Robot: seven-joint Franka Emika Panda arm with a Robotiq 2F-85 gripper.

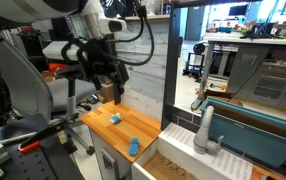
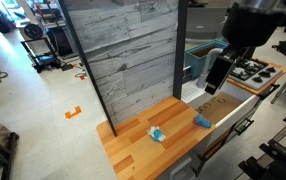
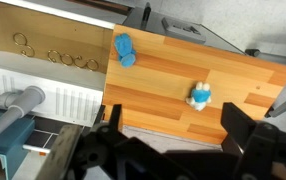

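Note:
My gripper hangs above the wooden counter, its fingers spread wide at the bottom of the wrist view with nothing between them. On the counter lies a small white and light-blue object [image 3: 199, 96], seen just above the gap between the fingers and toward the right one. A darker blue object [image 3: 124, 48] rests separately near the counter's edge, by the drawer. Both also show in exterior view 1, the white and blue one [image 1: 115, 118] farther back and the blue one [image 1: 134, 146] closer. The gripper touches neither.
An open drawer [image 3: 70, 20] holding several ring-shaped items adjoins the counter [image 3: 153, 85]. Beyond stand a grey-white faucet [image 1: 205, 135] and a teal sink basin [image 1: 248, 105]. A grey plank wall [image 2: 133, 60] with a dark post borders the counter's back.

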